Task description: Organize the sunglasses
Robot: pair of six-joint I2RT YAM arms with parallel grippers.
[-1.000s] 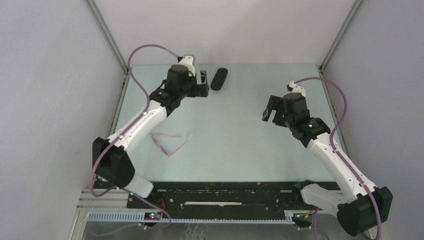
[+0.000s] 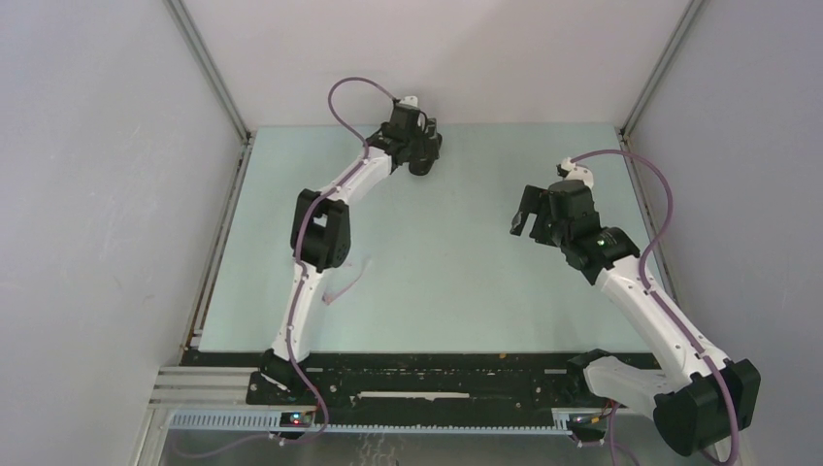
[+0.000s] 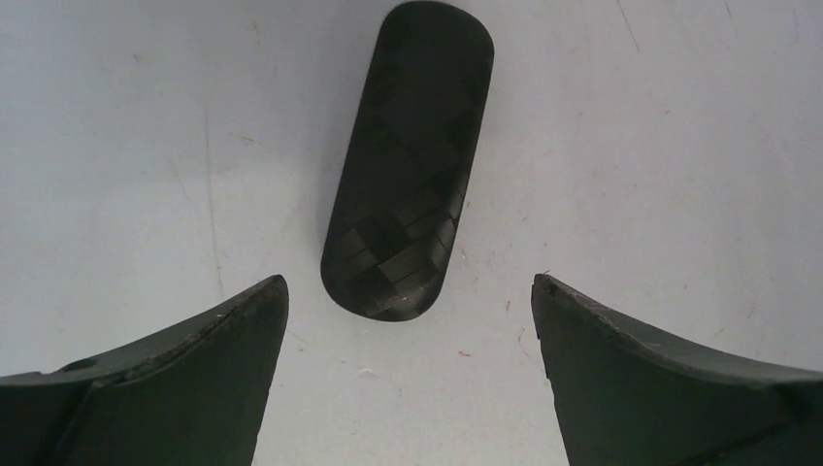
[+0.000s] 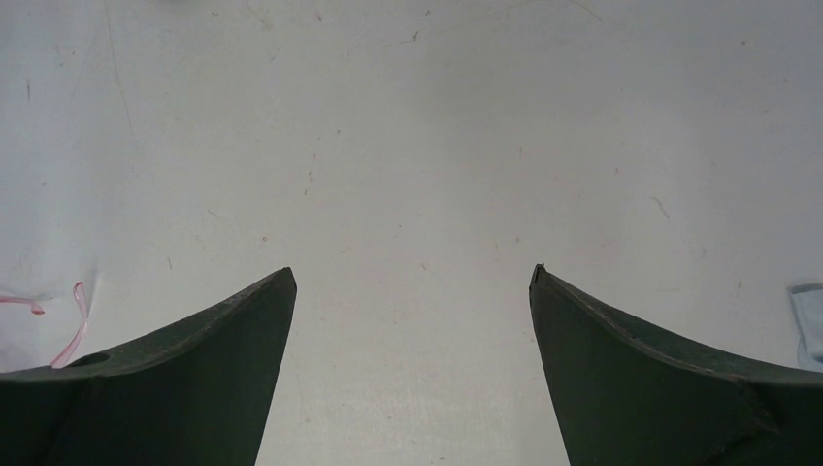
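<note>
A black glasses case (image 3: 408, 155) with a woven pattern lies near the back edge of the table, upright along its length in the left wrist view. My left gripper hovers open over it, the case between and just beyond the fingertips; from above it partly hides the case (image 2: 421, 167). A pair of pink-framed sunglasses (image 2: 342, 289) lies at the left-front of the table, partly hidden by my left arm, with part showing in the right wrist view (image 4: 81, 320). My right gripper stands open over bare tabletop on the right, holding nothing.
The pale table (image 2: 456, 272) is clear through the middle and right. Walls bound it at the back and both sides. A small light cloth-like item (image 4: 809, 320) shows at the right edge of the right wrist view; I cannot tell what it is.
My left gripper has moved toward the back and right, from left of the case to over it, with the arm stretching out. The right arm is nearly unchanged.
</note>
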